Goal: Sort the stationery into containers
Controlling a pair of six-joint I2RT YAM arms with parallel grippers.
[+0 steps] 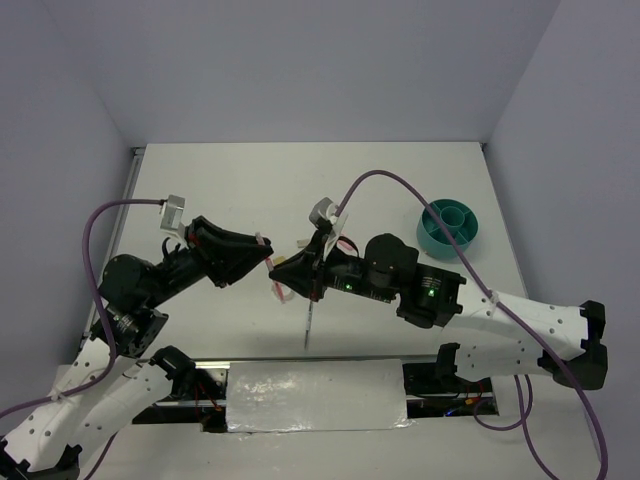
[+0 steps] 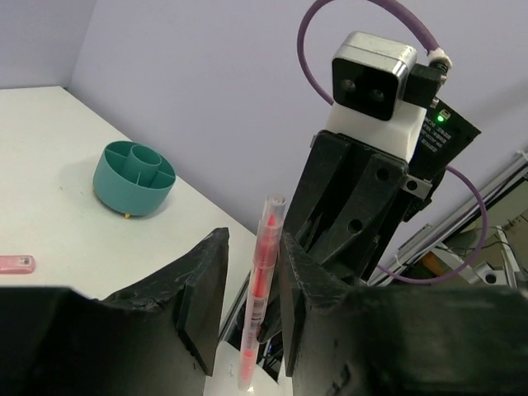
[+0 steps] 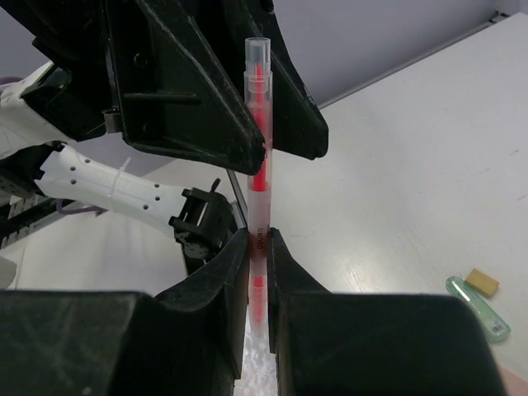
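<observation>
A clear pen with red ink (image 3: 258,181) stands upright in my right gripper, which is shut on its middle. My left gripper (image 1: 258,245) is around the pen's upper part, its fingers apart on either side; in the left wrist view the pen (image 2: 257,305) shows between them. A teal divided organizer (image 1: 447,228) stands at the right of the table. A green item (image 3: 478,309) and a yellow block (image 3: 483,281) lie below the grippers, with a pink item (image 2: 15,264) nearby.
The white table (image 1: 200,175) is clear at the back and left. A long thin item (image 1: 308,330) lies near the front middle. Walls enclose the table at the back and sides.
</observation>
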